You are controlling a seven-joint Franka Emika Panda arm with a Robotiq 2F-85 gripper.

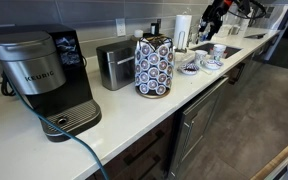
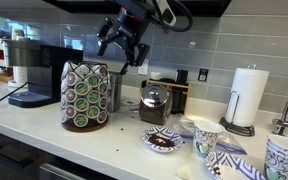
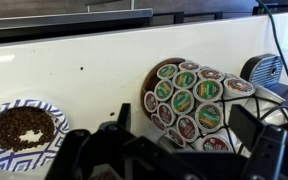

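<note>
My gripper (image 2: 122,52) hangs open above the counter in exterior view 2, between the pod carousel (image 2: 85,97) and a glass jar (image 2: 156,102). Nothing shows between its fingers. From the wrist, the carousel (image 3: 199,103) packed with coffee pods lies below and between the spread fingers, clear of them. A blue-patterned plate (image 3: 22,138) with coffee beans on it sits to the left in that view. The black-and-silver coffee maker (image 1: 47,82) stands at the near end of the counter in exterior view 1.
Patterned cups (image 2: 206,136), another plate (image 2: 232,166) and a paper towel roll (image 2: 246,95) occupy the right side. A metal box (image 1: 116,64) is by the wall. A dark cable (image 1: 59,130) crosses the counter. Bare counter (image 2: 114,140) lies between carousel and bean plate.
</note>
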